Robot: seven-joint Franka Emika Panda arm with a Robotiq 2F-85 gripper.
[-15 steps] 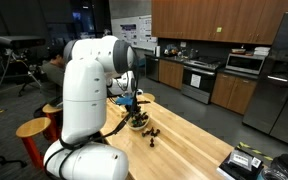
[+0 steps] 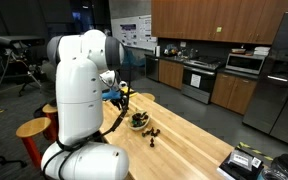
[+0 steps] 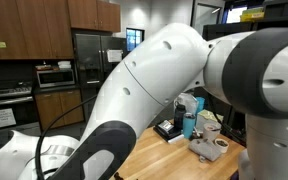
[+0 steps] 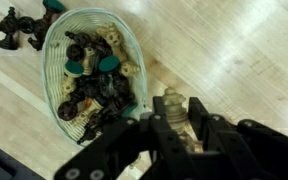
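A pale chess piece point(image 4: 171, 108) is pinched in my gripper, which is shut on it at the bottom of the wrist view. Left of it in that view stands a light woven basket point(image 4: 47, 82), filled with dark and cream chess pieces point(image 4: 96, 75), a few showing green bases. Loose dark pieces point(image 4: 19, 28) lie on the table beyond the basket. In exterior view 1 the gripper point(image 2: 122, 93) hangs above and left of the basket point(image 2: 138, 121). The second exterior view shows mostly the arm, with the gripper hidden.
More dark pieces point(image 2: 151, 134) lie right of the basket. A box-like black item point(image 2: 242, 161) sits at the table's near right. Cups and a blue container point(image 3: 189, 127) stand on the table in exterior view 2. Bare wood point(image 2: 189, 145) stretches between basket and black item.
In exterior view 1 my gripper has risen and moved left, away from over the basket. The basket and the loose pieces beside it look unmoved.
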